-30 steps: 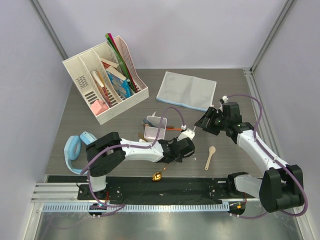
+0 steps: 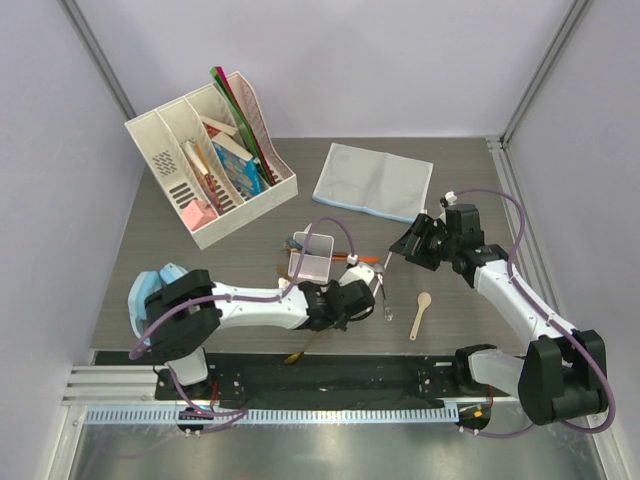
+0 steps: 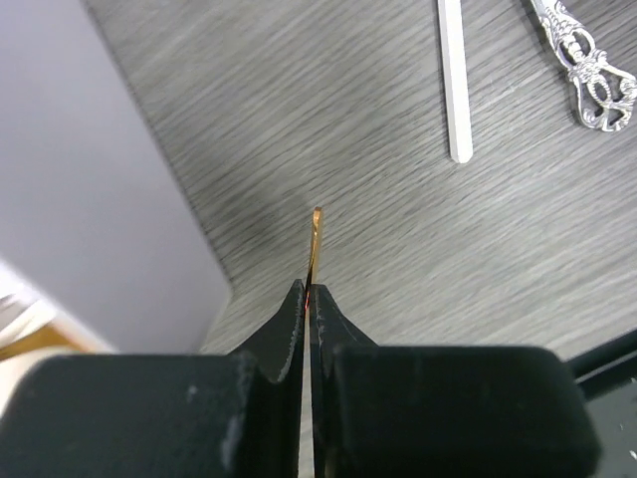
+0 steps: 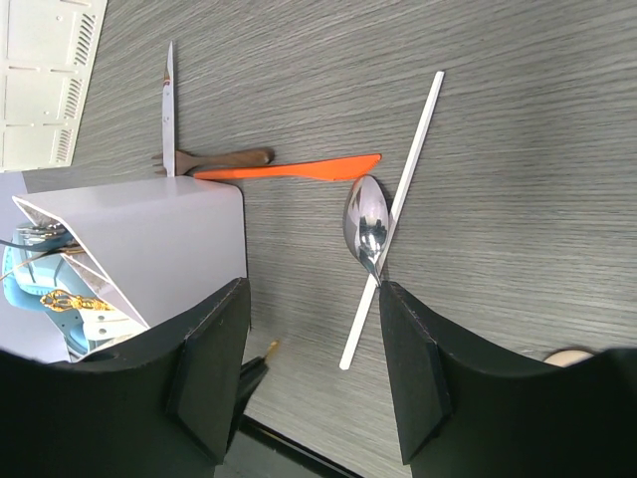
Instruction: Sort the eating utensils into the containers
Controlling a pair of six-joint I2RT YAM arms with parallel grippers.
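My left gripper is shut on a thin gold utensil handle point(image 3: 316, 234), beside the white utensil container point(image 2: 311, 262). A white stick point(image 3: 453, 80) and an ornate silver handle point(image 3: 597, 85) lie below it. My right gripper stands open above a silver spoon point(image 4: 366, 219), a white stick point(image 4: 413, 149), an orange knife point(image 4: 328, 167), a brown fork point(image 4: 229, 157) and a silver knife point(image 4: 168, 110). A wooden spoon point(image 2: 419, 312) lies on the right.
A cream organiser point(image 2: 158, 150) with books stands at back left, a folded white mat point(image 2: 372, 175) at the back, blue headphones point(image 2: 145, 295) at left. The grey table is clearer between them.
My left arm has moved slightly left, and the gold spoon by the front edge has shifted left and turned with it. The right arm is still.
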